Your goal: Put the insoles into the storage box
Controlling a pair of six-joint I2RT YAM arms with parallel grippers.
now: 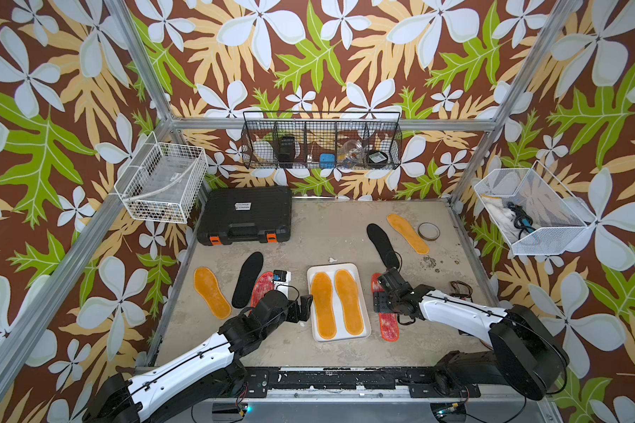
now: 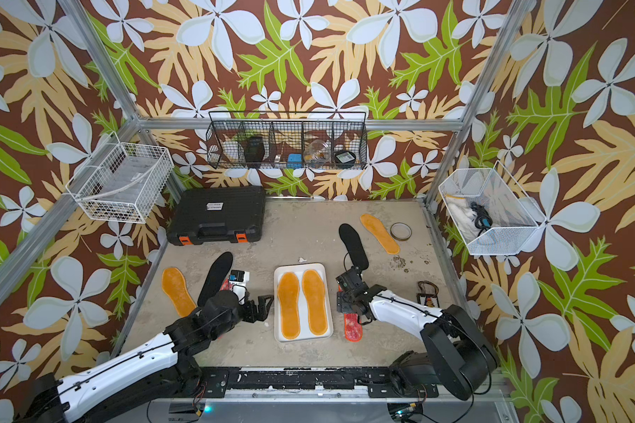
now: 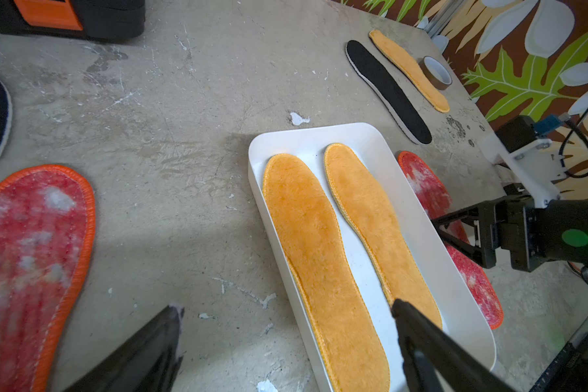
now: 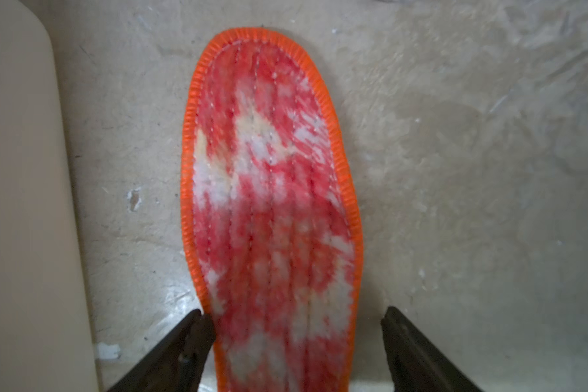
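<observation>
The white storage box (image 1: 337, 328) holds two orange insoles (image 3: 320, 274) (image 3: 372, 222) side by side. Just left of it hovers my open left gripper (image 1: 302, 307), with a red insole (image 3: 32, 261) nearby. My right gripper is low over the red insole (image 4: 268, 196) at the box's right, its open fingers straddling the sole, none visibly gripped. Black insoles (image 1: 250, 275) (image 1: 379, 239) and loose orange insoles (image 1: 211, 290) (image 1: 407, 231) lie on the table at either side.
A black tool case (image 1: 243, 215) occupies the back left. A tape roll (image 1: 429, 224) lies at back right. Wire baskets (image 1: 321, 144) hang on the back and both side frames. The middle back of the table is clear.
</observation>
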